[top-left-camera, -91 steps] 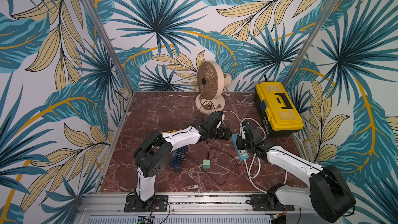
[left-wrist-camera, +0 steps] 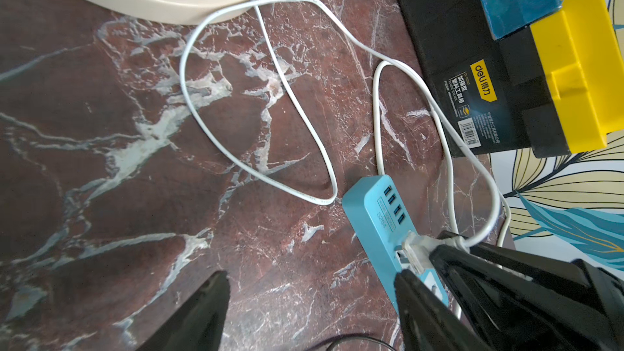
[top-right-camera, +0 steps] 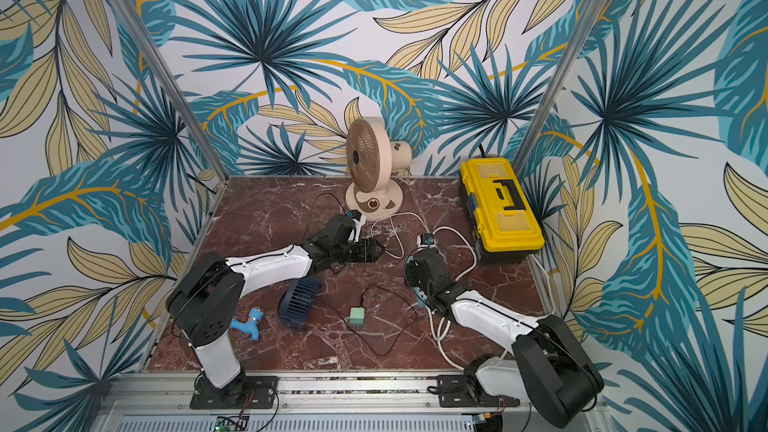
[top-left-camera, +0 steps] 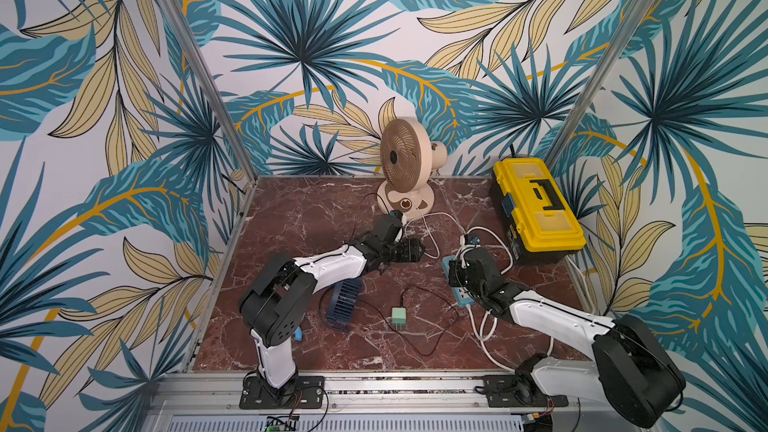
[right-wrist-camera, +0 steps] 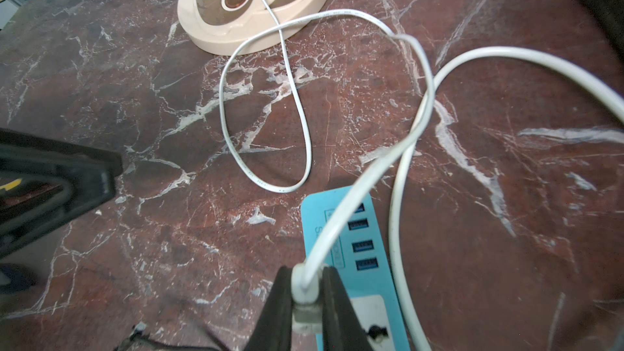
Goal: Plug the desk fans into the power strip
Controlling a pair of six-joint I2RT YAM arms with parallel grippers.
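The beige desk fan [top-left-camera: 405,156] stands upright at the back of the table, its white cord [right-wrist-camera: 302,117] looping forward. My right gripper is shut on the white plug [right-wrist-camera: 305,291] at the cord's end. The plug is at the blue power strip [left-wrist-camera: 380,217], just past its USB ports; whether its prongs are in a socket is hidden. My left gripper stands left of the strip, its fingers [left-wrist-camera: 201,308] apart over bare table with nothing between them.
A yellow and black toolbox [top-left-camera: 540,208] stands at the right rear. A dark blue ribbed basket [top-right-camera: 299,301], a light blue pipe piece [top-right-camera: 249,325] and a green adapter [top-right-camera: 357,317] with a dark cable lie in front. The left rear table is clear.
My left gripper has moved left, away from the power strip. My right gripper has shifted slightly left over the strip, still with the plug.
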